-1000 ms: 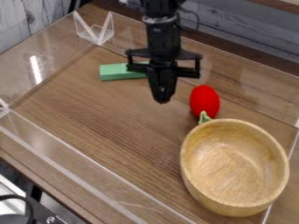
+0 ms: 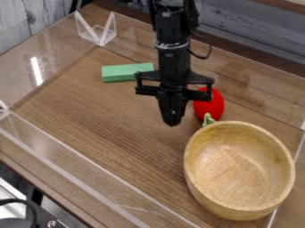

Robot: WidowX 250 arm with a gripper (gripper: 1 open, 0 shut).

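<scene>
The black gripper (image 2: 174, 109) hangs over the middle of the wooden table (image 2: 107, 151), shut, with nothing visible between its fingers. Just right of it lies a red object (image 2: 210, 103) with a green part on its near side, partly behind the gripper's arm. A green rectangular block (image 2: 121, 73) lies behind and left of the gripper, partly hidden by the arm. A large yellow bowl (image 2: 238, 174) sits at the front right.
A clear plastic object (image 2: 98, 27) stands at the back left. The left and front-left of the table are bare. A black cable (image 2: 17, 205) shows at the lower left corner.
The gripper has moved toward the camera and lower in the view, closer to the bowl. The red object, green block and bowl look unmoved.
</scene>
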